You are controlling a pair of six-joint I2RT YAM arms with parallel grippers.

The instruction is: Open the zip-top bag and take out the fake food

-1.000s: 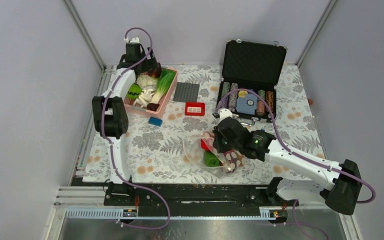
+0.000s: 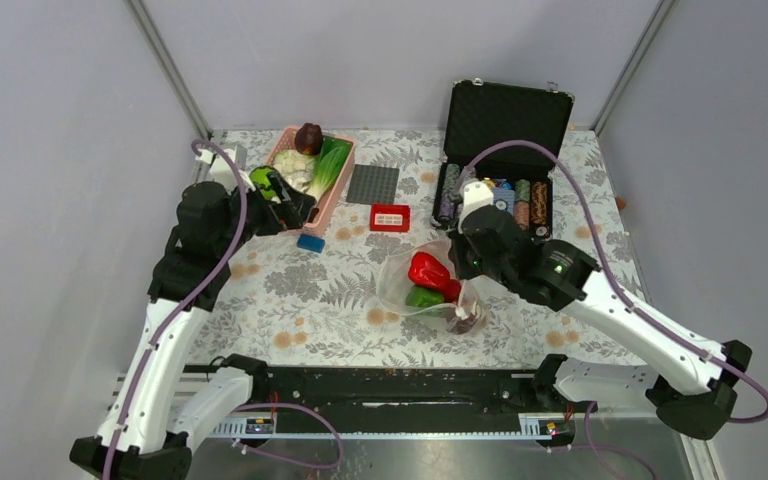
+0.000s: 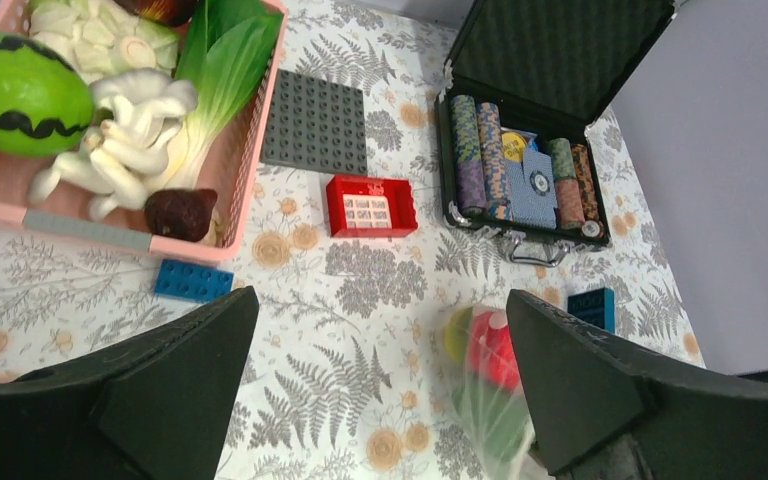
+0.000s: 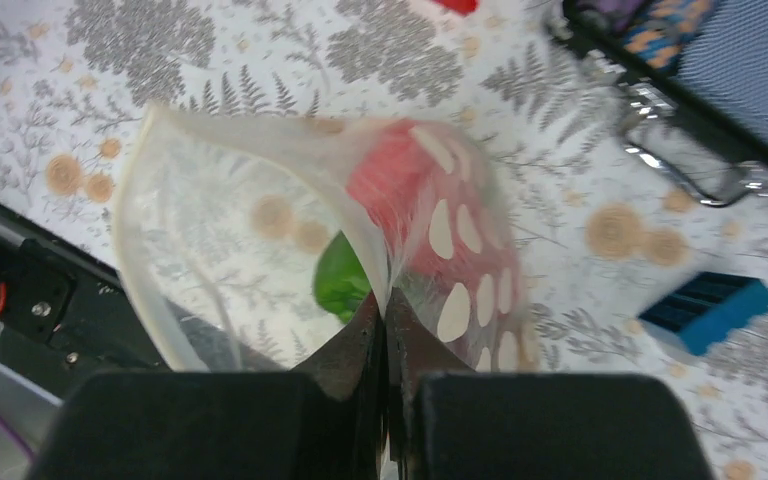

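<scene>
The clear zip top bag (image 2: pixel 396 295) stands open on the table, holding a red pepper (image 2: pixel 428 270) and a green pepper (image 2: pixel 423 297). My right gripper is shut on the bag's plastic edge, lifting it. My left gripper is open above the table, near the pink basket (image 3: pixel 245 150) of fake vegetables, with nothing between its fingers; the bag is ahead of it in the left wrist view.
An open black case (image 2: pixel 506 115) of chips stands at the back right. A red tray (image 2: pixel 389 212), grey plate (image 2: pixel 372 183) and blue brick (image 2: pixel 310 243) lie centre-left. Free table lies left of the bag.
My left arm has swung forward from the back-left corner to over the basket's near side. My right gripper has moved slightly right, and the bag gapes wider, showing more red pepper.
</scene>
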